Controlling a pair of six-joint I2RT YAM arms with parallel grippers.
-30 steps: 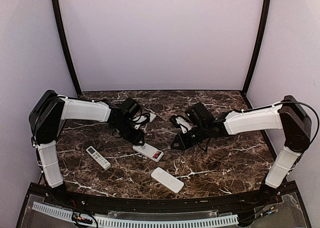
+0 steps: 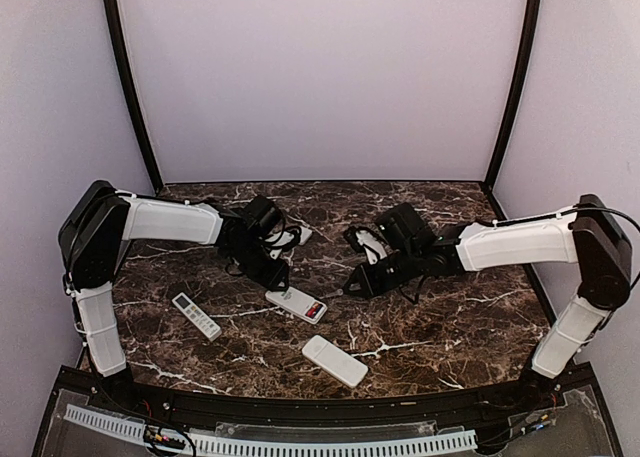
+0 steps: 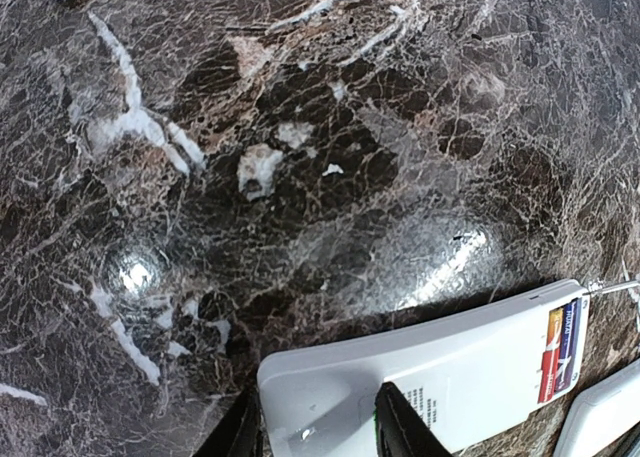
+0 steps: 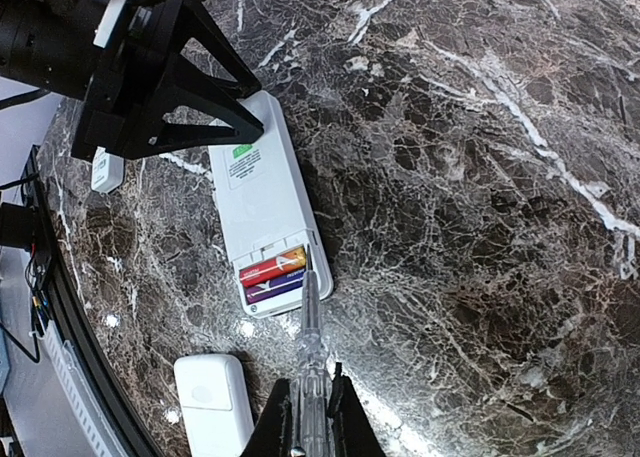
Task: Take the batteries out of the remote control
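The remote (image 2: 290, 299) lies back-up in the middle of the table, battery bay uncovered, with an orange-red battery (image 4: 272, 265) and a purple battery (image 4: 272, 285) inside. My left gripper is at the remote's far end from the bay, fingers apart around it; whether it grips is unclear. My right gripper is shut on a slim clear-and-metal tool (image 4: 312, 357), whose tip is at the bay's edge beside the batteries.
A white panel (image 2: 334, 361) lies at the front middle, another remote (image 2: 196, 316) at the front left, and a white object (image 2: 303, 234) behind the left gripper. The right front is clear.
My right gripper shifted slightly back over the last second, with small movements of the tool near the bay. The remote and left arm look unchanged.
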